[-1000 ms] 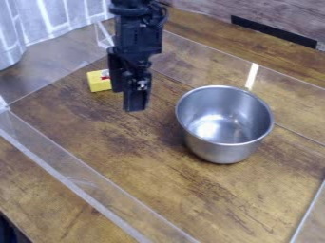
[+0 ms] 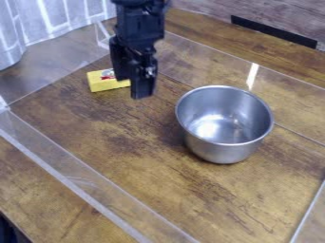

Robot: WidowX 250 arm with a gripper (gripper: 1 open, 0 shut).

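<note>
My black gripper (image 2: 139, 78) hangs over the wooden table (image 2: 127, 180) at the upper middle, open, its fingers pointing down. A small yellow box (image 2: 105, 81) with red and white print lies on the table behind it to the left, partly hidden by the gripper. A steel bowl (image 2: 223, 124) stands to the right of the gripper, apart from it, and looks empty.
Clear panels border the work area at left and back. A pale curtain with a white grid pattern (image 2: 26, 28) is at the top left. The front and middle of the table are free.
My gripper has shifted slightly and now sits a bit higher in the view. The box and bowl are where they were.
</note>
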